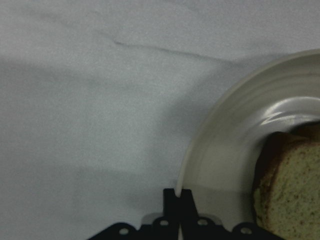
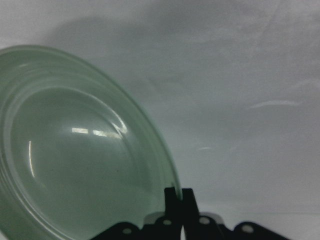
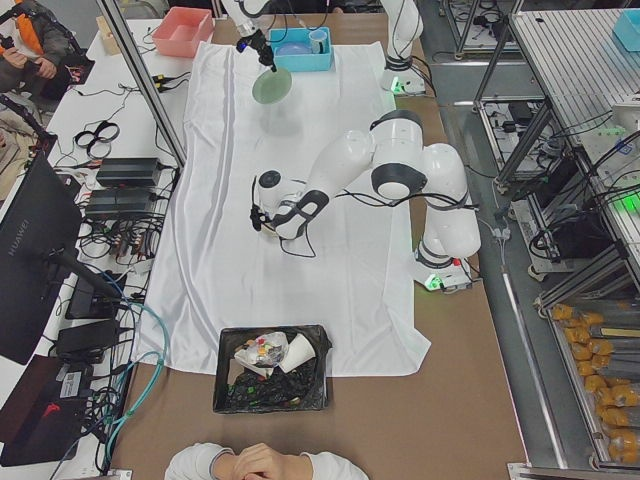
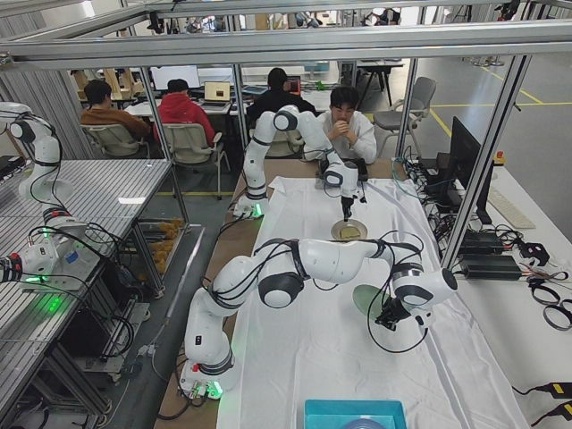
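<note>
A cream plate (image 1: 220, 165) holding slices of bread (image 1: 290, 190) fills the right of the left wrist view; my left gripper is shut on its rim. In the camera right view that plate (image 4: 340, 232) is in the middle distance. A green plate (image 2: 85, 165) fills the left of the right wrist view, with my right gripper shut on its rim. In the camera left view the green plate (image 3: 271, 90) is near the top, just short of the blue bin, and the cream plate is mostly hidden under my arm.
A blue bin (image 4: 354, 411) with dishes stands at one end of the white cloth. A black lined bin (image 3: 270, 400) with rubbish stands at the other end, where a person sits. Monitors, cables and frame posts line the sides.
</note>
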